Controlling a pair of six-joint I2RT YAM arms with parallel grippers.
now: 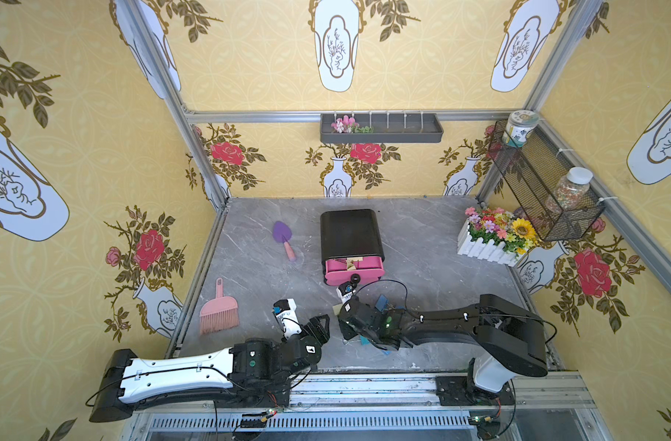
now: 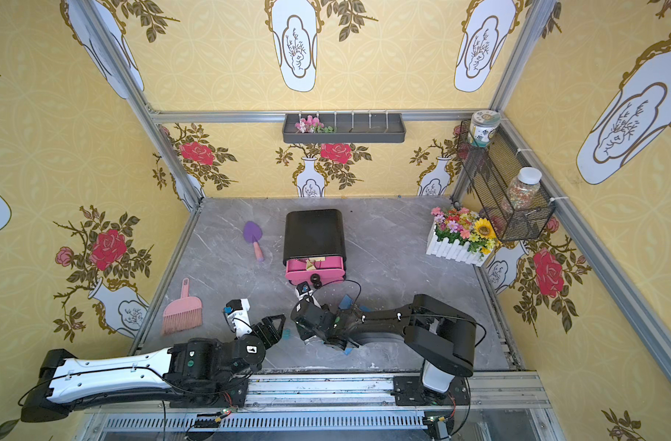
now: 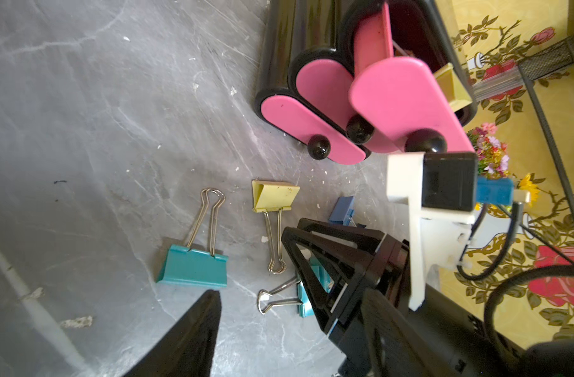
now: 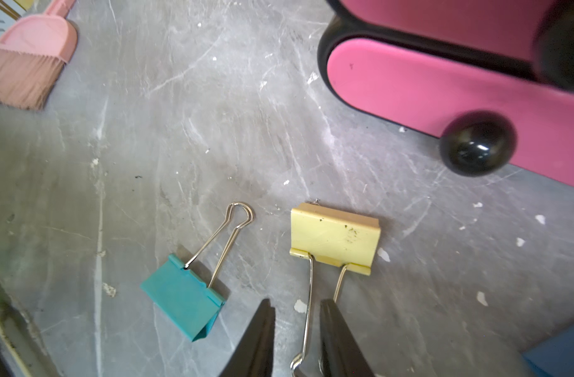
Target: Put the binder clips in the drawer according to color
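Note:
A yellow binder clip [image 4: 335,234] lies on the table, its wire handles reaching back between the fingers of my right gripper. A gap shows between those fingers; whether they grip the handles is unclear. In the left wrist view, this gripper is beside the same clip [image 3: 274,196]. A teal clip [image 3: 194,267] lies left of it. Another teal clip [image 3: 306,295] and a blue clip [image 3: 342,210] are partly hidden by the right gripper. My left gripper stands open, empty. The top pink drawer [image 1: 354,275] is pulled out, with yellow clips [image 1: 354,262] inside.
Two lower pink drawers [image 3: 309,128] are closed. The purple trowel [image 1: 282,233] lies left of the black cabinet [image 1: 350,231]. A pink brush [image 1: 218,312] rests at the far left. The flower planter [image 1: 490,248] stands at right. Both grippers are close together.

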